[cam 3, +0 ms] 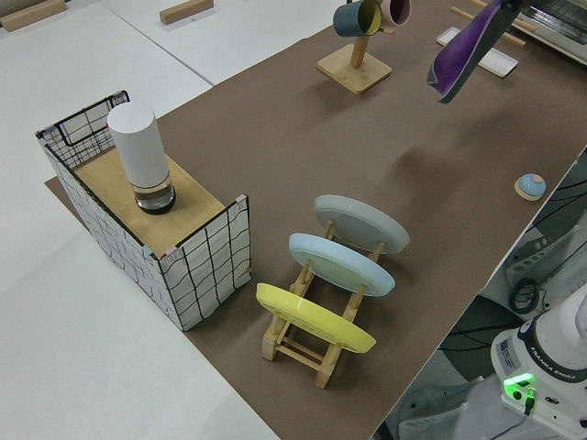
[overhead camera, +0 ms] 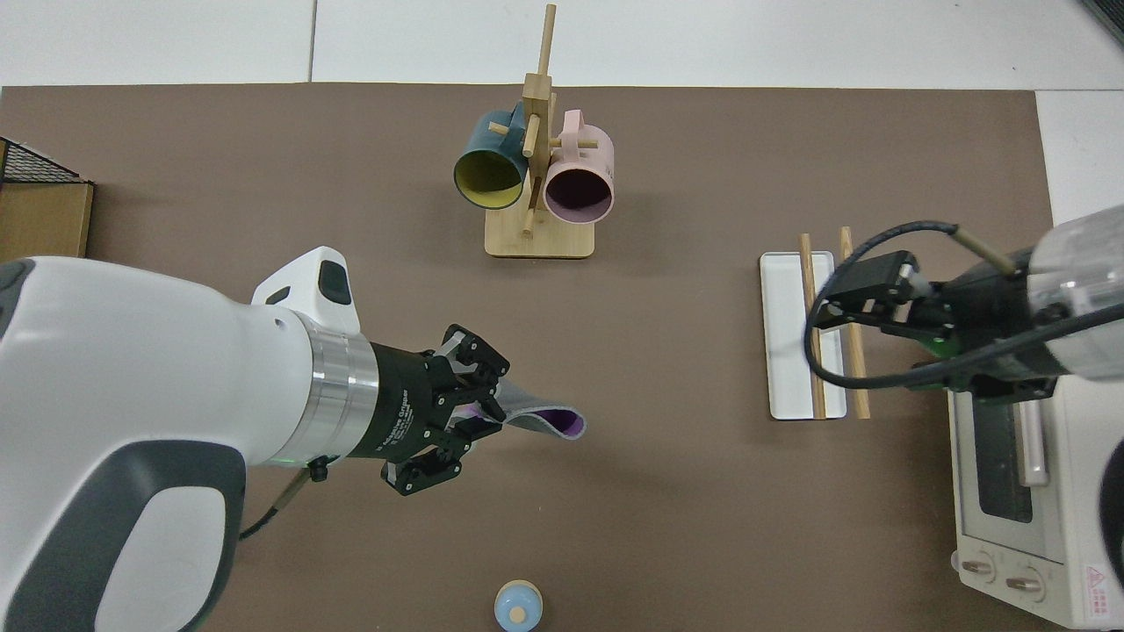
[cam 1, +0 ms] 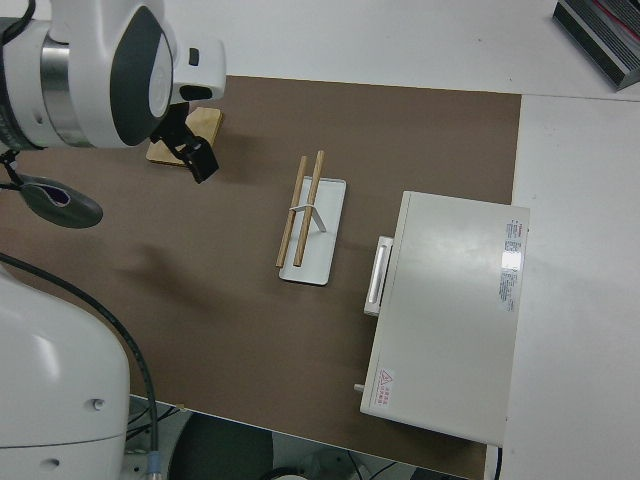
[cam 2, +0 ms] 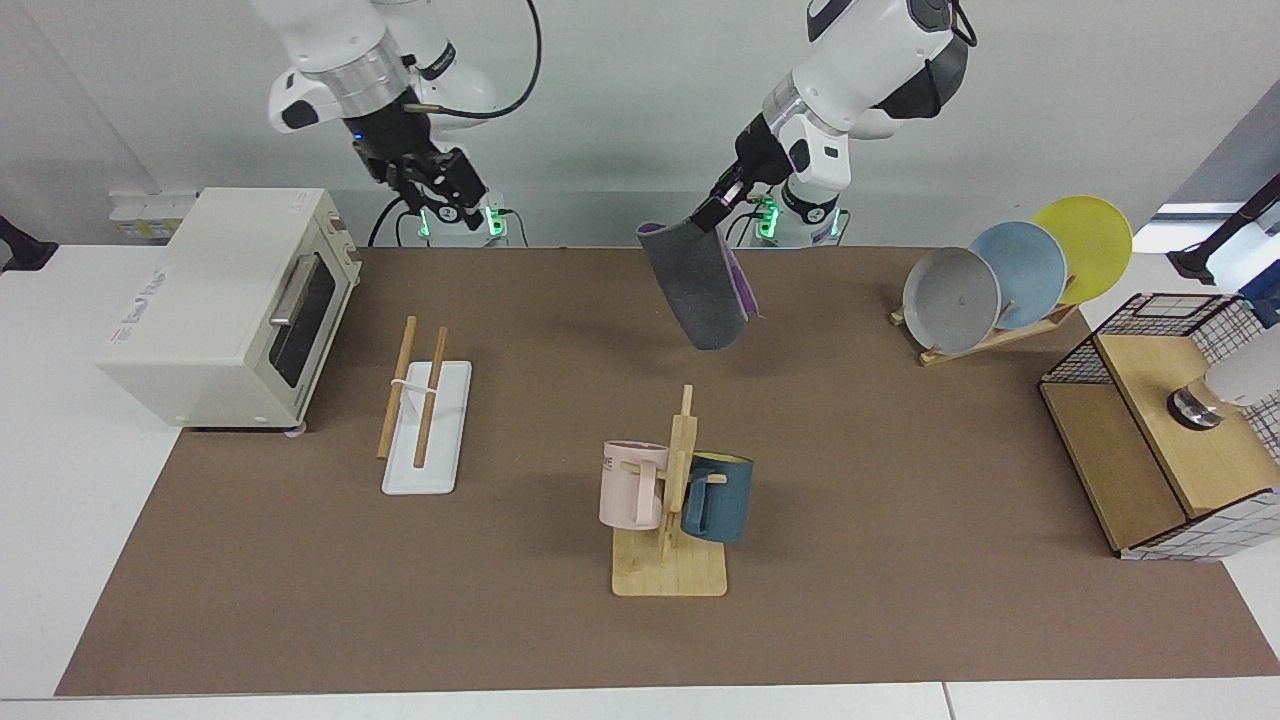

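Observation:
In the left view my left gripper (cam 2: 708,216) is shut on a grey cloth (cam 2: 690,288) with purple lining, hanging above the brown mat; the top view shows it at the lower left, the cloth (overhead camera: 543,416) poking out. My right arm's end (overhead camera: 917,316) reaches over the white tray (overhead camera: 782,337) with two wooden sticks; its fingertips are hard to make out. A pink mug (overhead camera: 580,184) and a blue mug (overhead camera: 486,158) hang on a wooden tree (overhead camera: 537,242). A small blue-topped round object (overhead camera: 518,609) lies near the mat's edge.
A white oven (cam 2: 204,312) stands at one end. At the other are a rack of grey, blue and yellow plates (cam 3: 316,319) and a wire-sided wooden shelf (cam 3: 188,220) with a white cylinder (cam 3: 138,147). Mid-mat is clear.

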